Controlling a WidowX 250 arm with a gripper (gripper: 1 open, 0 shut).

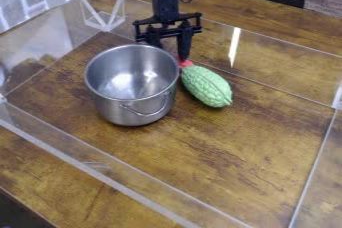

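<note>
A steel pot (124,97) with a wire handle stands on the wooden table, left of centre. Just right of it lies a pale green, bumpy bitter melon (207,87), slanting. My black gripper (170,44) reaches down from the top centre behind the pot and the melon, its lower part close to the pot's back rim and partly hidden. A small red bit shows near the melon's upper end. I see nothing held between the fingers.
The wooden table (267,142) is clear to the right and in front. Transparent edges run along the left side and the right. A small pale strip stands upright at the right of the gripper.
</note>
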